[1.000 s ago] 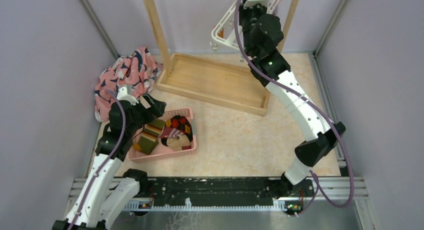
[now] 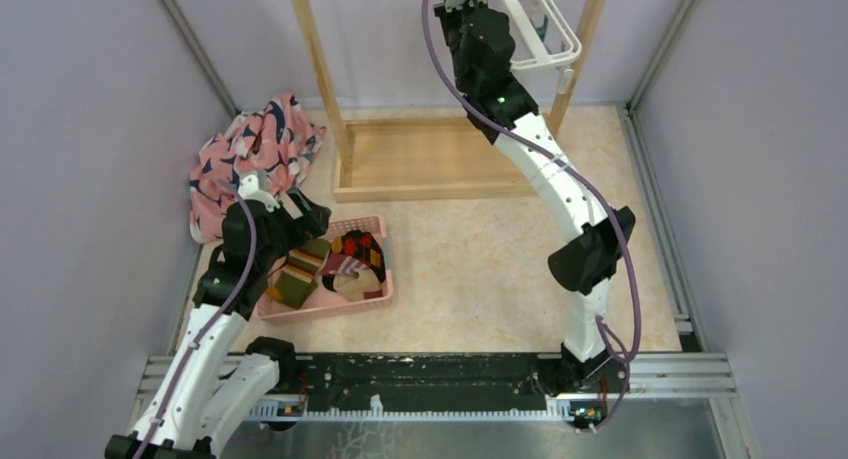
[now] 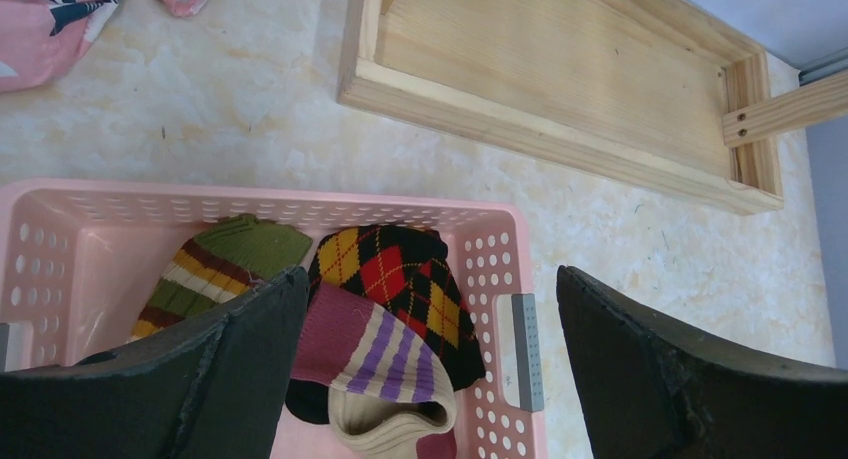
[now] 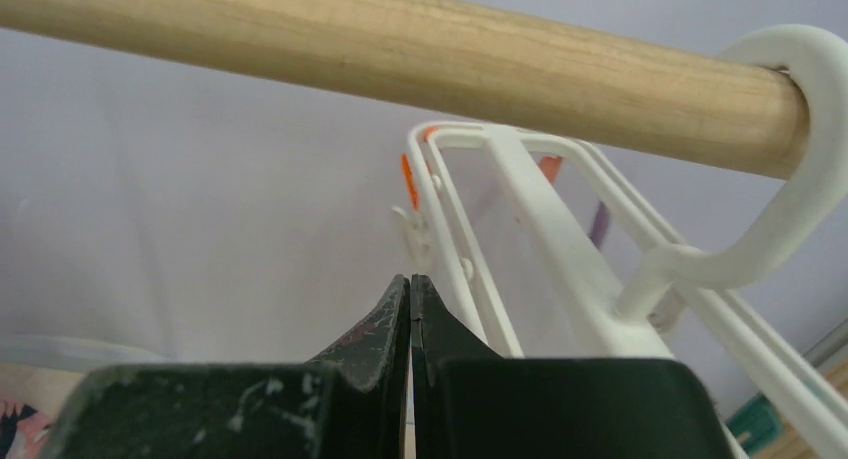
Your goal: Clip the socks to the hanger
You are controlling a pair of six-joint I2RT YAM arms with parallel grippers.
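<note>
In the top view my left gripper (image 2: 300, 207) hangs open above a pink basket (image 2: 341, 309) of socks: olive striped (image 3: 230, 259), red-argyle (image 3: 390, 279) and purple-striped (image 3: 380, 349) ones. My right gripper is shut, nothing visible between its fingers, up at the top of the wooden rack. Just beyond it a white clip hanger (image 4: 540, 219) hangs by its hook from the wooden bar (image 4: 420, 39), with some orange and purple clips.
The rack's base tray (image 2: 430, 189) stands on the table behind the basket. A pink patterned cloth (image 2: 250, 154) lies crumpled at the back left. The table right of the basket is clear.
The right arm has moved leftward at the top of the rack, the hanger has swung and shifted, and the rack's base now sits straighter than one second ago. The left arm is unchanged.
</note>
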